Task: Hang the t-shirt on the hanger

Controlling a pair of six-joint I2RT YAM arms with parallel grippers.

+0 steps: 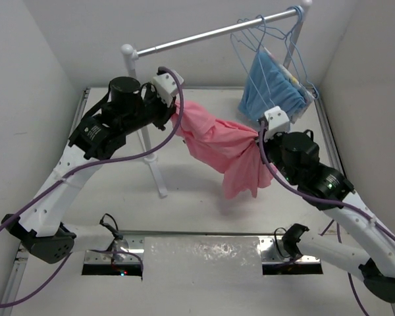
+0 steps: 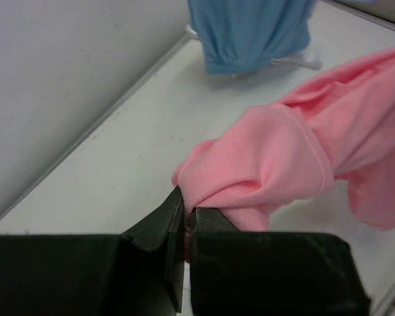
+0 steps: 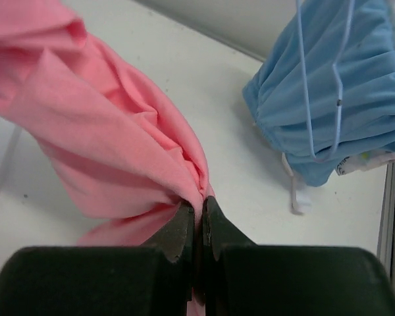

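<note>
The pink t shirt point(image 1: 217, 141) hangs stretched between both arms above the table, its lower part drooping near the right arm. My left gripper is shut on a gathered edge of the shirt, which bulges up and to the right from the fingertips. On the other side, my right gripper pinches a bunched fold of the same shirt. Empty blue hangers point(image 1: 253, 41) dangle from the rail point(image 1: 204, 35), toward its right half. In the right wrist view, a blue hanger point(image 3: 338, 105) crosses in front of a blue garment.
Blue clothes point(image 1: 273, 92) hang at the rail's right end, behind and just above my right gripper. The rack's white left post and foot point(image 1: 157, 176) stand on the table point(image 1: 112, 191). Bare table lies below the shirt.
</note>
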